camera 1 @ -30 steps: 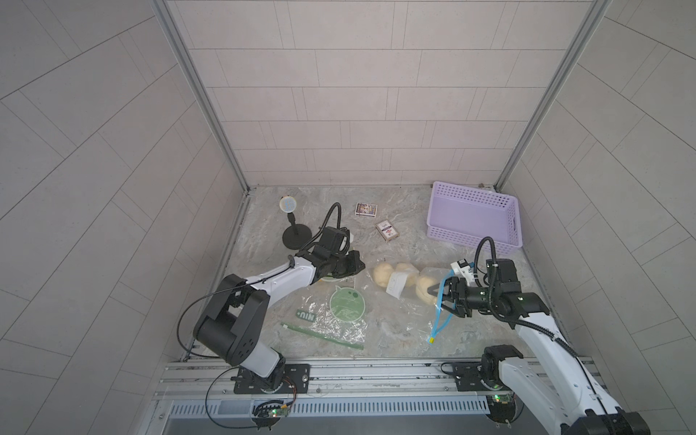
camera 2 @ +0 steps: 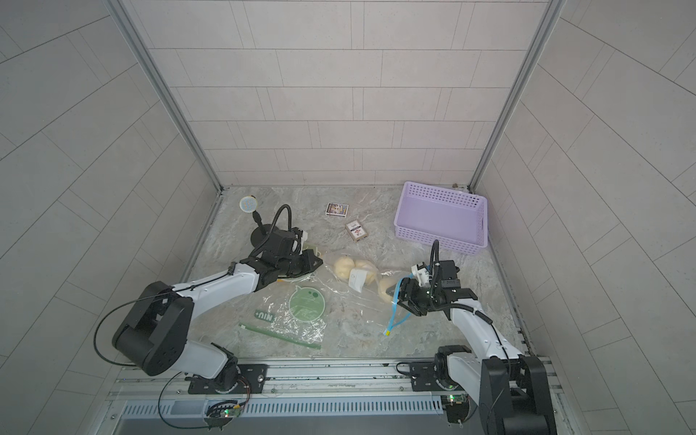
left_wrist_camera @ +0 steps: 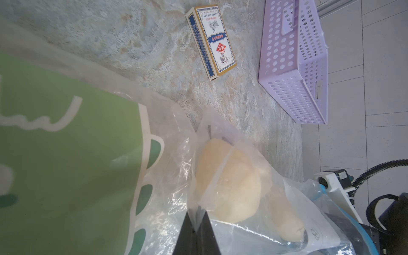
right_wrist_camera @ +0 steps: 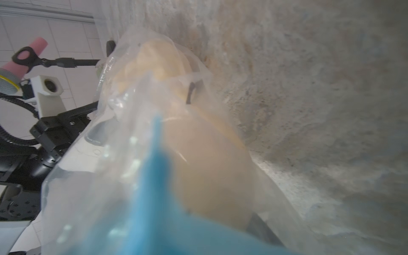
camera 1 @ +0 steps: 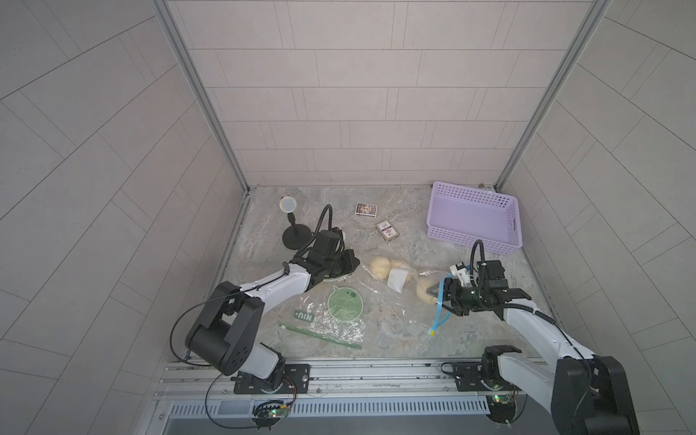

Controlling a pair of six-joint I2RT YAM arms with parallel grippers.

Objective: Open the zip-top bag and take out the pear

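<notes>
The clear zip top bag [camera 1: 409, 310] lies with its blue-edged mouth [camera 1: 438, 308] to the right and several pale yellow pears inside. One pear [left_wrist_camera: 231, 180] shows large through the plastic in the left wrist view; another [right_wrist_camera: 199, 170] fills the middle of the right wrist view. My left gripper is shut on a pinch of clear plastic at the bag's left end. At the mouth stands my right gripper [camera 1: 443, 295], its fingers partly behind the blue edge. A dark finger shows low beside the near pear; plastic and blur hide how far the gripper's fingers stand apart.
A green-printed bag [camera 1: 346, 304] lies flat in front of the left arm. The purple basket [camera 1: 475, 216] stands at the back right. Two small card boxes [camera 1: 387, 230] and a black stand [camera 1: 295, 235] are behind. Table front centre is clear.
My left gripper has shifted slightly left. The right arm has changed its pose, its elbow swinging inward, while its gripper stays at the bag mouth. The pears have shifted slightly.
</notes>
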